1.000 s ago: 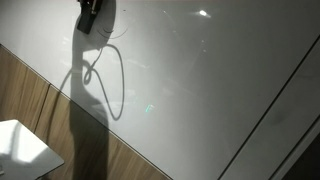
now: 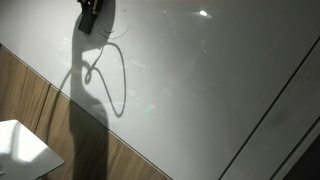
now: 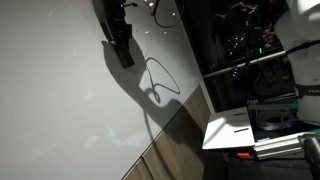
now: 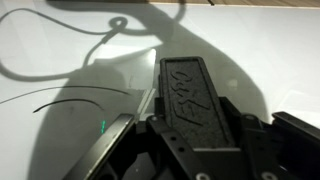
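A black block-shaped eraser (image 4: 190, 95) with raised lettering is held between the fingers of my gripper, which is shut on it. It lies against or very close to the white board; contact itself cannot be made out. Dark curved pen strokes (image 4: 72, 101) and a small green mark (image 4: 103, 127) show to the left of the eraser in the wrist view. In exterior view 1 the eraser (image 2: 88, 21) is at the top edge, with the green mark (image 2: 149, 108) lower and to the right. Exterior view 2 has the eraser (image 3: 123, 51) near the top.
The whiteboard (image 2: 210, 80) is mostly bare, with shadows of the arm and a looping cable across it. Wood-look surface (image 2: 25, 85) borders it, and a white panel (image 2: 25, 150) lies beyond. Cables and equipment (image 3: 265, 90) fill the right of exterior view 2.
The gripper and eraser are now slightly to the right of where they were about a second ago. Their shadow moved with them; the green mark is still there.
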